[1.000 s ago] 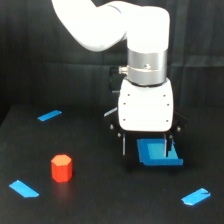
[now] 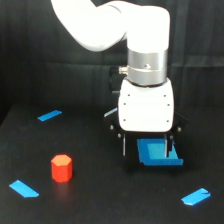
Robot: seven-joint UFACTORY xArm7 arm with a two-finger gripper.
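Observation:
My gripper (image 2: 146, 152) hangs fingers-down right of centre, beneath the white hand. Its two thin dark fingers stand wide apart, so it is open, and I see nothing held between them. Behind and below the right finger is a blue square object (image 2: 160, 158), perhaps a shallow tray, partly covered by the hand. Whether the fingers touch it, I cannot tell. An orange-red hexagonal block (image 2: 62, 168) stands on the dark table to the left, well apart from the gripper.
Strips of blue tape lie on the black tabletop: a far-left strip (image 2: 50, 115), a near-left strip (image 2: 24, 188) and a near-right strip (image 2: 196, 197). Free room lies between the block and the gripper. The white arm (image 2: 95, 22) covers part of the background.

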